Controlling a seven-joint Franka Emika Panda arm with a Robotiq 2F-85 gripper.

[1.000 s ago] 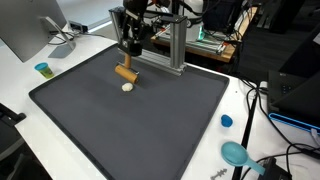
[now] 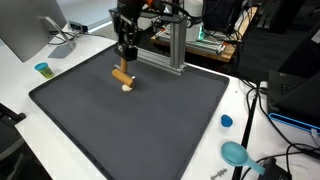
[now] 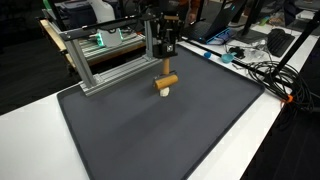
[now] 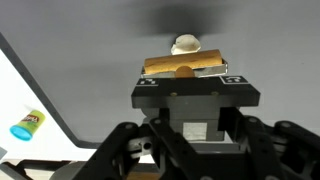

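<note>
A wooden mallet has an orange-brown cylindrical head (image 2: 122, 76) and a handle (image 3: 167, 67) that rises from it into my gripper (image 2: 126, 56). The fingers are shut around the upper handle, and the head hangs low over the dark mat. Close beside the head lies a small whitish lump (image 4: 186, 44); in exterior view 2 the lump (image 3: 164, 93) shows just below the head. Whether the two touch is unclear. From the wrist, the head (image 4: 184, 64) spans crosswise beyond my black fingertips, which hide most of the handle.
The dark mat (image 2: 140, 125) is clear toward the front and right. A metal frame (image 3: 116, 78) stands along its back edge. A green and yellow tub (image 2: 43, 70) sits off the mat at left, and a turquoise scoop (image 2: 238, 155) lies off it at right.
Over the last second the gripper and mallet came forward and slightly left toward the whitish lump, and the head turned to a steeper slant. The mallet has moved only a little from where it was about a second ago.
</note>
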